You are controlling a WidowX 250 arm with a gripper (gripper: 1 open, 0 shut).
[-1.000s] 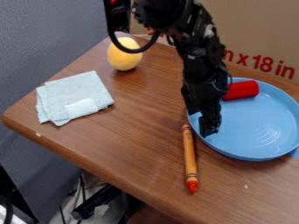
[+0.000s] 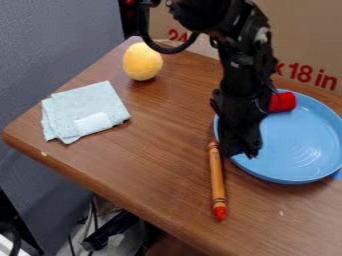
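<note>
The black gripper (image 2: 235, 136) hangs low over the left part of a blue plate (image 2: 297, 150), just above the upper end of an orange crayon (image 2: 218, 186) lying lengthwise on the wooden table. I cannot tell whether its fingers are open or shut. A red cylinder (image 2: 283, 103) lies at the back of the plate, partly hidden behind the arm.
A yellow ball (image 2: 143, 62) sits at the back of the table (image 2: 140, 180), and a folded pale blue cloth (image 2: 83, 112) lies at the left. The middle of the table is clear. A cardboard box (image 2: 301, 50) stands behind.
The gripper has shifted slightly to the right. The objects on the table have not visibly moved.
</note>
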